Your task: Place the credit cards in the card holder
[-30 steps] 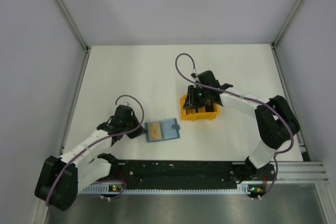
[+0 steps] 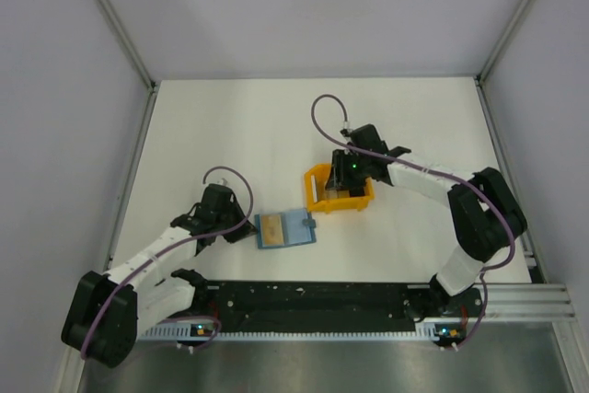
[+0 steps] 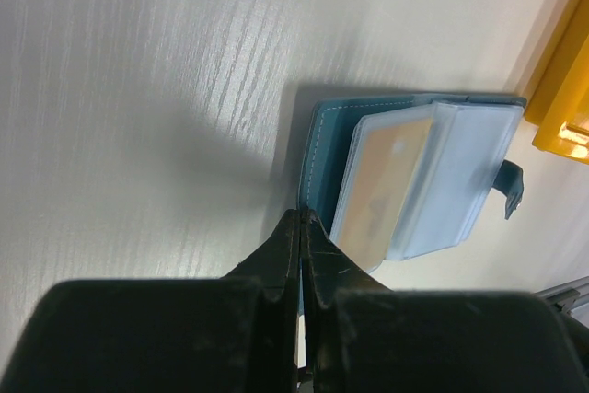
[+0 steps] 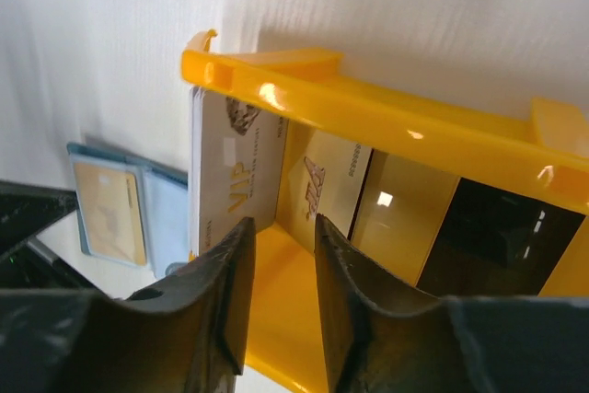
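Note:
The blue card holder [image 2: 286, 228] lies unfolded on the table, with a beige card [image 3: 385, 189] showing behind its clear sleeve. My left gripper is shut at the holder's left edge; whether that thin edge is between its fingers cannot be told. Cards stand in a yellow box [image 2: 342, 206]: a white VIP card [image 4: 241, 158] leaning at one end, a pale card [image 4: 319, 178], a gold card [image 4: 405, 212] and a black card [image 4: 488, 241]. Over this box my right gripper is part open, with nothing visible between its fingers.
A small blue strap [image 3: 512, 187] sticks out from the holder's side facing the box. The holder's back right corner meets the box. The white table [image 2: 230, 126] is clear behind them and to the right.
The yellow box has shifted left, closer to the holder, since a second ago. The left arm and the holder have stayed still.

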